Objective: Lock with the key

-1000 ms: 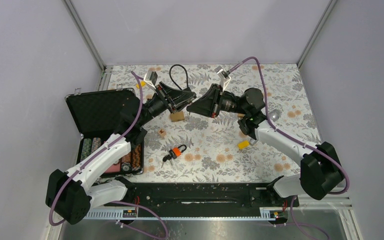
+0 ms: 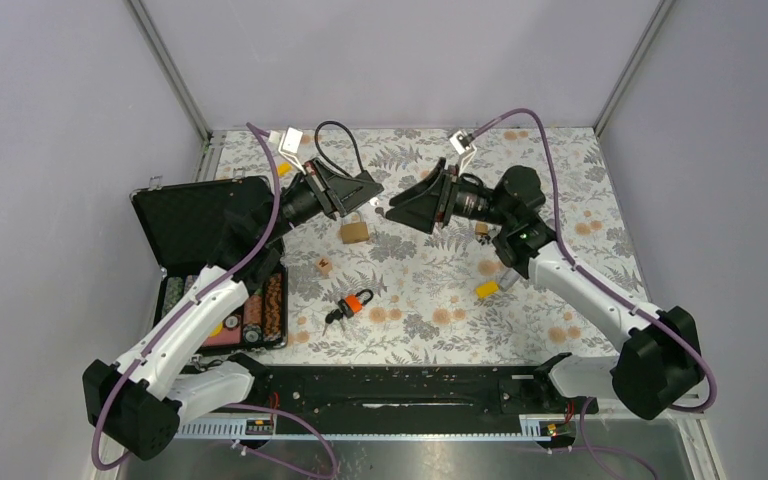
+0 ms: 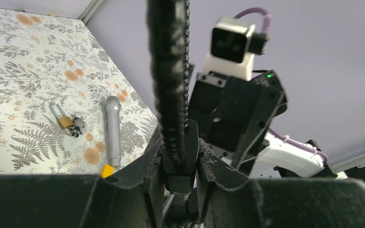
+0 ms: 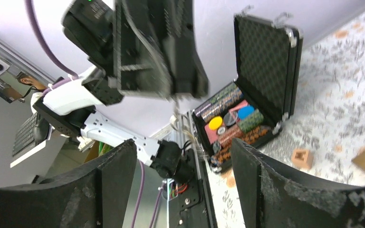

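Note:
In the top view my left gripper [image 2: 360, 195] is raised over the mid-table, shut on a black cable lock [image 3: 176, 142], whose braided loop rises above it in the left wrist view. A blurred silvery piece, possibly the key, hangs below the left gripper in the right wrist view. My right gripper [image 2: 400, 215] faces it from the right, a short gap away, open with nothing between its fingers. A brass padlock [image 3: 65, 122] lies on the table; another lock with an orange body [image 2: 353, 303] and keys lies nearer the front.
An open case [image 2: 275, 305] of chips stands at left. A small wooden cube [image 2: 323, 264], a microphone [image 3: 113, 128] and a yellow block [image 2: 486, 289] lie on the patterned table.
The two grippers have drawn apart: the left moved slightly left and up the view, the right moved right from where they met.

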